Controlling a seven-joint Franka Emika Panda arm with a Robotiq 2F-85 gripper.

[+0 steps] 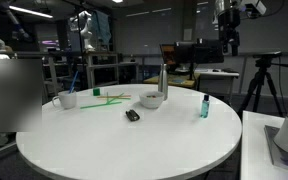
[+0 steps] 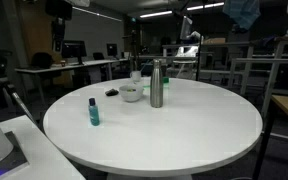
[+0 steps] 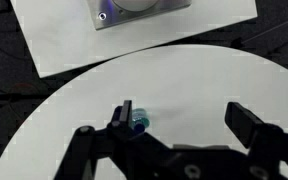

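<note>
High above the round white table, my gripper stands open, with nothing between its fingers. In exterior view 2 the gripper hangs at the upper left, far above the tabletop. A small teal bottle with a dark cap stands upright near the table's edge on the robot's side. From the wrist view this bottle shows far below, beside the left finger and partly hidden by the gripper. A white bowl sits near a tall steel flask; its contents are unclear.
A black object lies near the table's middle. Beyond it are a white mug, green and orange sticks and a small green item. Much of the near tabletop is bare. The robot's white base table adjoins the round one.
</note>
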